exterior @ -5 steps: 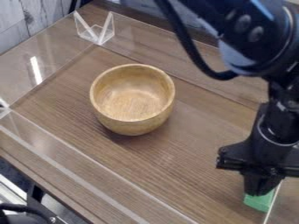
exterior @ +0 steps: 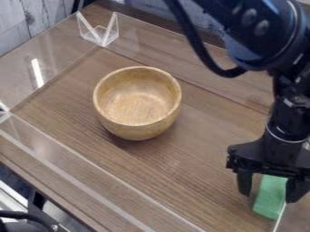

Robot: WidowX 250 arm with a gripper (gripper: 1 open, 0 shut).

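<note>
My black gripper (exterior: 266, 178) is low at the right of the view, open, its fingers around the upper part of a green object (exterior: 271, 201) lying on the wooden table (exterior: 145, 181). Whether the fingers touch it is hard to tell. A wooden bowl (exterior: 137, 99) sits left of centre, well away from the gripper.
A clear angular plastic piece (exterior: 100, 29) stands at the upper left near the table's edge. The table between the bowl and the gripper is bare. The table edge runs along the lower left.
The gripper has shifted slightly over the past second, and more of the green object shows between and below its fingers than a second ago.
</note>
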